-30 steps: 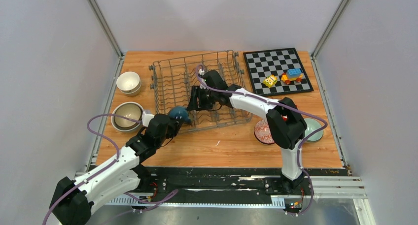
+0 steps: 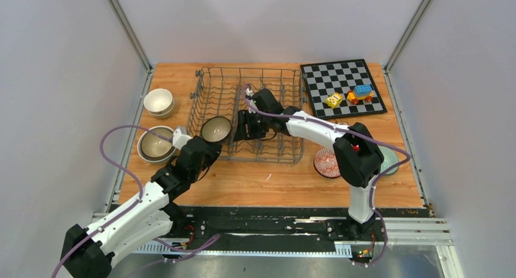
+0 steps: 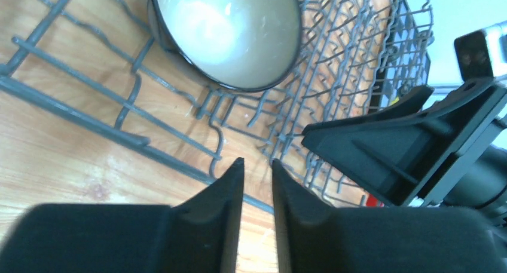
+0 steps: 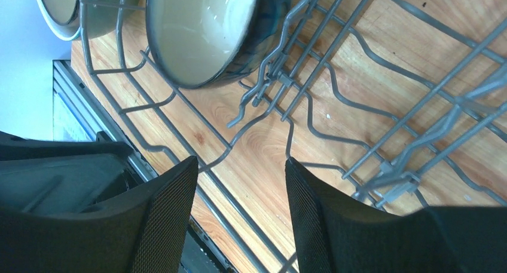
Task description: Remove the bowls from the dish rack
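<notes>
A blue bowl (image 2: 216,130) with a cream inside and dark rim rests mouth up in the front left of the wire dish rack (image 2: 268,162). The left wrist view has this bowl (image 3: 224,37) beyond my left gripper, whose fingers are slightly apart with nothing between them. In the right wrist view, the bowl (image 4: 206,28) leans among the wires at upper left. My right gripper is partly open and empty, over the rack to the bowl's right. No other bowl shows in the rack; the right arm hides part of it.
Left of the rack stand stacked white bowls (image 2: 159,100) and a cream-lined bowl (image 2: 155,145) nested in a larger one. At right are a red-patterned dish (image 2: 325,162), a pale green dish (image 2: 388,160) and a chessboard (image 2: 322,77) with toys. The front table strip is clear.
The bowl has turned from bottom up to mouth up and settled back into the rack. My left gripper has come off the bowl. The rack has straightened.
</notes>
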